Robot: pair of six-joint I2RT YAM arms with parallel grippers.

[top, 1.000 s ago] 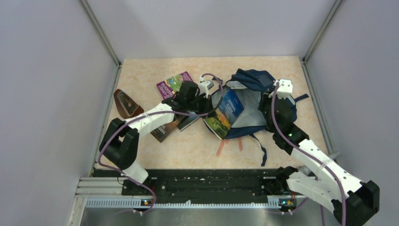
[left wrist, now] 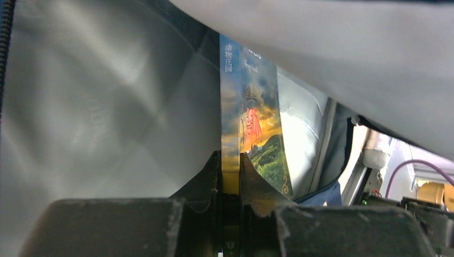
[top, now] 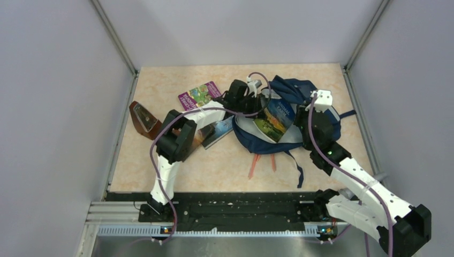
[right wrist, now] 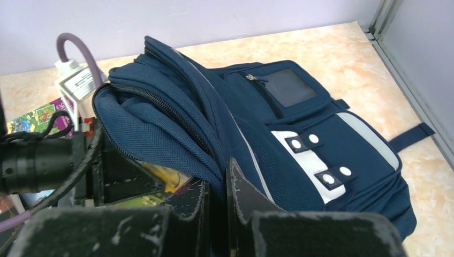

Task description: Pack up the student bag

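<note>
Blue with a yellow-green lower part, the Animal Farm book (top: 279,115) lies tilted inside the mouth of the navy bag (top: 256,143). My left gripper is shut on the book's spine, and the cover (left wrist: 262,128) shows beside the grey lining in the left wrist view. Fabric at the bag's opening is pinched in my right gripper, which holds that flap up. A purple-edged book (top: 194,97) lies flat at the back left. Partly under the left arm are a bluish book (top: 219,131) and a brown one (top: 196,144).
A brown case (top: 144,120) stands at the far left of the table. Red strips (top: 253,166) lie in front of the bag, near its loose strap (top: 299,174). The table's front left is clear.
My left gripper has moved right and slightly back, carrying the book deeper into the bag. The bag has shifted slightly right; the right arm looks nearly still.
</note>
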